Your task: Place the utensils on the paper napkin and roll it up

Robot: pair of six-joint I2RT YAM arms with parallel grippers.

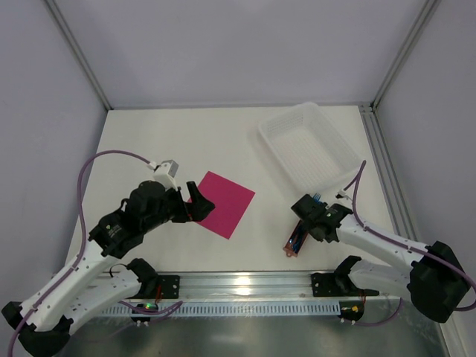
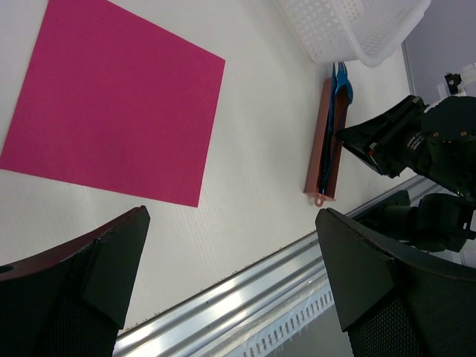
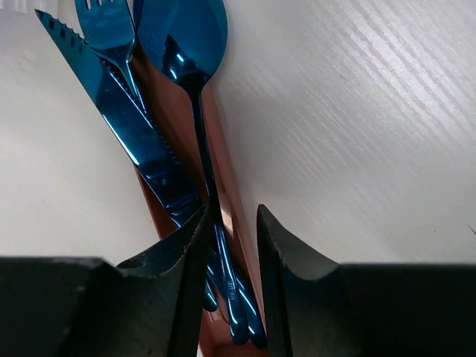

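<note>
The dark pink napkin (image 1: 227, 202) lies flat and square on the table, left of centre. Blue metallic utensils rest in a narrow brown tray (image 2: 318, 149) on the right: a knife (image 3: 141, 145), a fork (image 3: 108, 26) and a spoon (image 3: 186, 48). My right gripper is partly open over the tray, its fingers on either side of the spoon's handle as seen in the right wrist view; whether they touch it I cannot tell. Near the napkin's left side, my left gripper (image 1: 202, 196) hovers wide open and empty.
A white plastic basket (image 1: 309, 145) stands behind the utensil tray, close to its far end. A metal rail (image 1: 238, 281) runs along the table's front edge. Bare table surrounds the napkin, with a clear strip between it and the tray.
</note>
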